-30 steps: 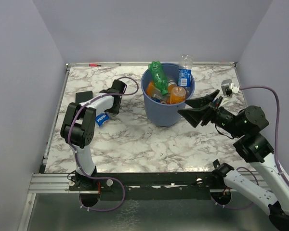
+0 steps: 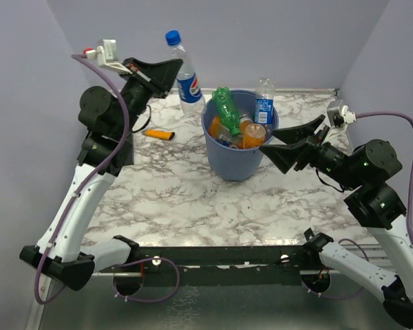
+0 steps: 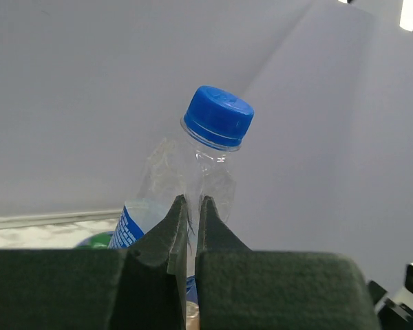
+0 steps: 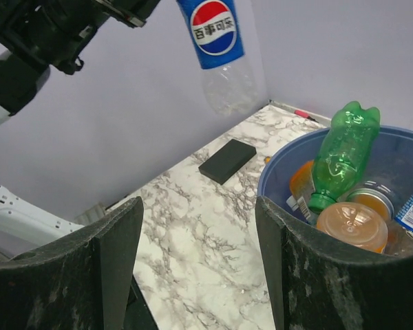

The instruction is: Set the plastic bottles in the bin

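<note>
A clear Pepsi bottle with a blue cap is raised high left of the bin. My left gripper is shut on it, fingertips meeting on the crumpled plastic in the left wrist view; its lower part shows in the right wrist view. The blue bin holds a green bottle, a clear bottle with a blue label, orange-topped items and others. My right gripper stands open at the bin's front right, nothing between its fingers.
A dark rectangular slab and an orange-handled object lie on the left of the marble table. The table front is clear. Grey walls enclose the back and sides.
My left arm has risen from the table's left side, lifting the Pepsi bottle high. My right arm shifted slightly rightward since a second ago. The bin's contents look unchanged.
</note>
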